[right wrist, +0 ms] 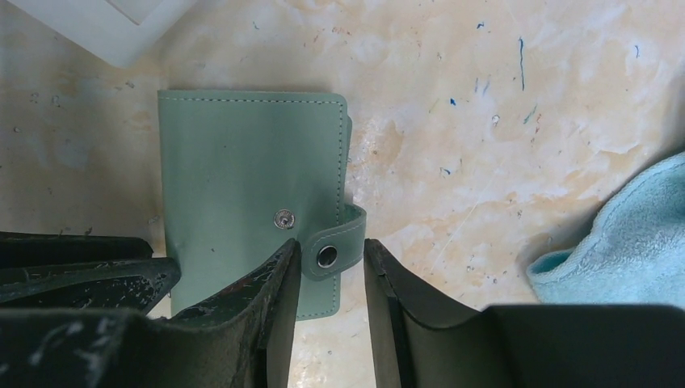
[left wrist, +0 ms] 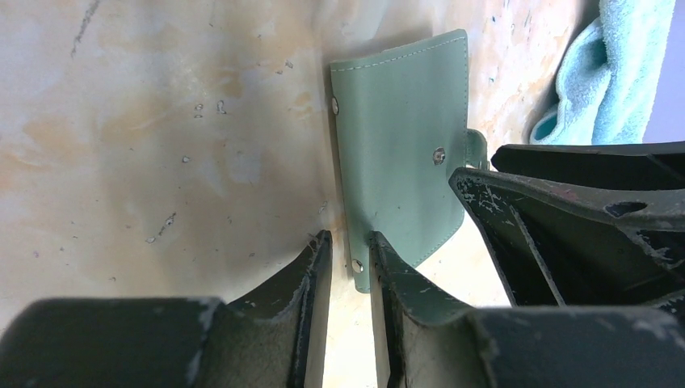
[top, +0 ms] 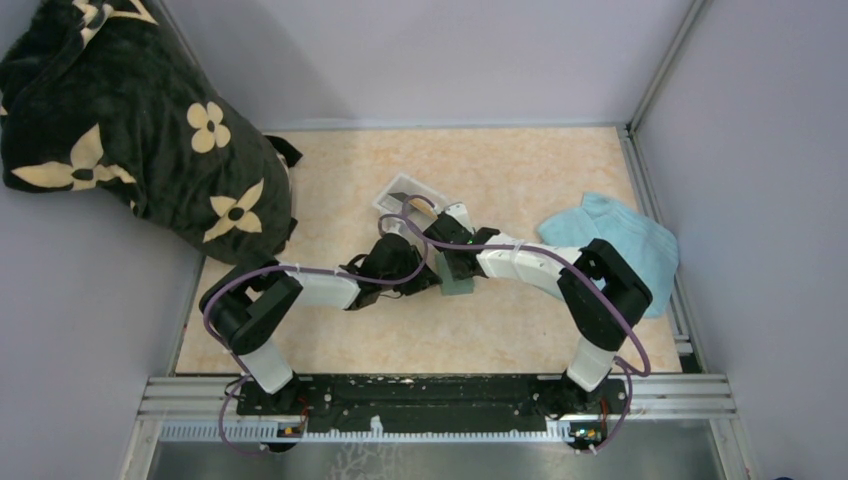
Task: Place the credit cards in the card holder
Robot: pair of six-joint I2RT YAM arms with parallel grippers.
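Note:
The green card holder point(top: 456, 284) lies on the table under both grippers; in the right wrist view its cover point(right wrist: 234, 162) faces up, with a snap strap point(right wrist: 339, 242) at its right edge. My left gripper is low at the holder's left edge, its fingertips a little apart, the holder's edge visible between them. My right gripper is over the strap, fingertips on either side of it, part open; whether they grip it is unclear. A white tray point(top: 382, 201) with cards in it sits behind the grippers, partly hidden by cables.
A light blue towel point(top: 610, 240) lies at the right of the table. A dark patterned cushion point(top: 150, 140) fills the back left. The front of the table and the back right are clear.

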